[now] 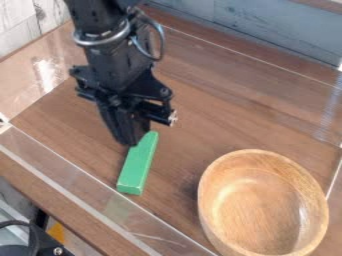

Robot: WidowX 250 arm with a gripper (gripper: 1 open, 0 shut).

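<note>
The dark gripper (pixel 131 128) hangs at the upper left of the camera view, its tip just above the far end of a green block (pixel 136 168). The block lies flat and lengthwise on the wooden table, its near end toward the bottom of the view. Whether the fingers are open or shut is hard to see. A round wooden bowl (pixel 263 185) stands at the lower right, empty.
The wooden table (pixel 241 100) is clear in the middle and toward the back. Clear strips run along its edges. A pale blue wall (pixel 267 30) is behind it.
</note>
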